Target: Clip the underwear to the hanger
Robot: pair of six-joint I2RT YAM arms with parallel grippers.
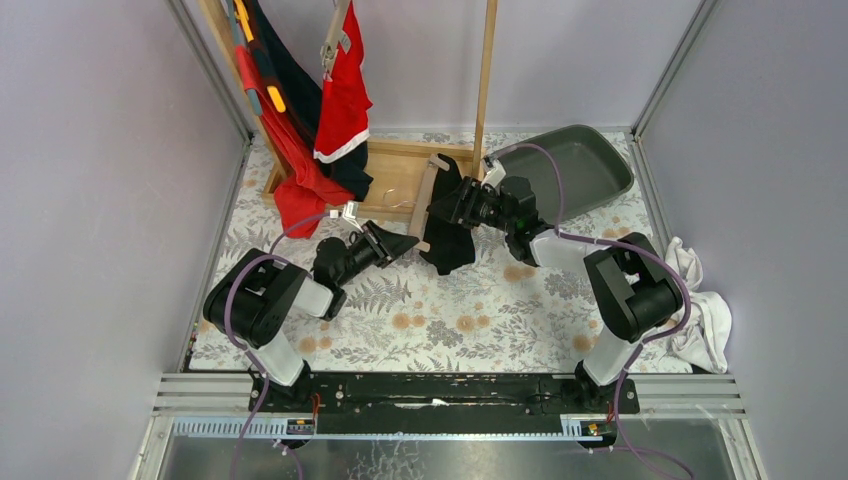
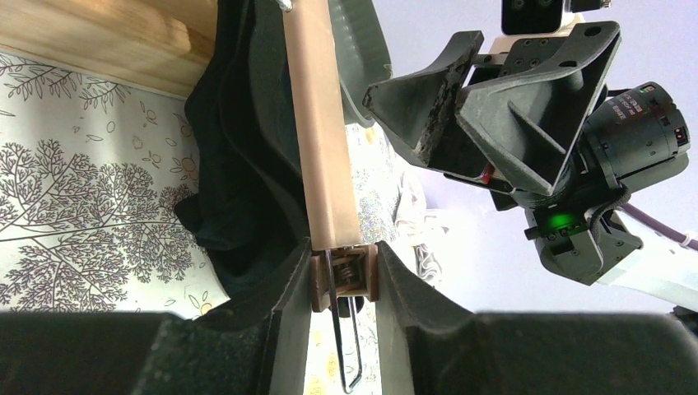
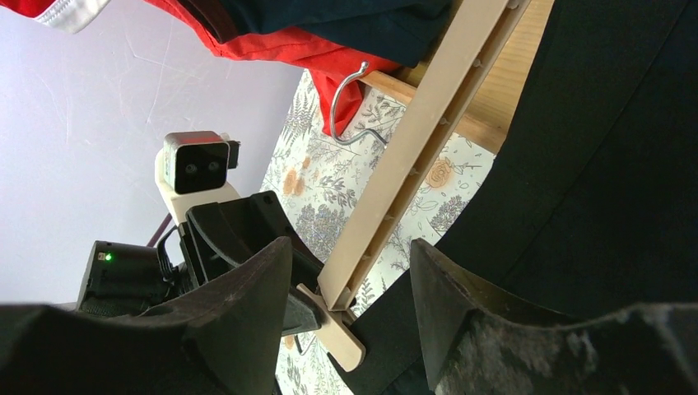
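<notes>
The wooden clip hanger (image 1: pixel 428 195) (image 2: pixel 317 123) (image 3: pixel 411 156) lies upright in the top view, with black underwear (image 1: pixel 452 245) (image 2: pixel 230 222) (image 3: pixel 601 189) along its right side. My left gripper (image 1: pixel 405 243) is at the hanger's near end, its fingers around the wooden end clip with its metal wire; whether it grips firmly is unclear. My right gripper (image 1: pixel 460 205) stands open over the underwear beside the hanger, nothing between its fingers.
A wooden rack (image 1: pixel 385 160) with hanging red and navy clothes (image 1: pixel 343 95) stands at the back left. A grey bin (image 1: pixel 565 175) is at the right, white cloths (image 1: pixel 705 330) at the right edge. The front table is clear.
</notes>
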